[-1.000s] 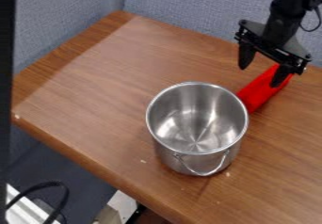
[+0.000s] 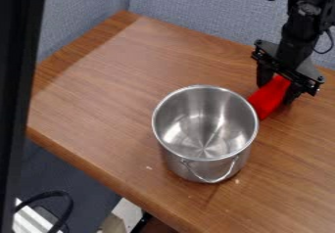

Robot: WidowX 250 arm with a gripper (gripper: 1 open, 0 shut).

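Note:
A red elongated object (image 2: 267, 98) lies on the wooden table behind and to the right of a large steel pot (image 2: 205, 134). My black gripper (image 2: 275, 78) is down over the far end of the red object and shut on it; the fingertips are partly hidden by the object and hard to make out.
The wooden table (image 2: 124, 85) is clear across its left and back area. Grey padded walls border the back and left. A dark gap with a black cable lies beyond the table's front left edge.
My gripper has come down onto the red object and shut on it, covering more of its far end. The pot has not moved.

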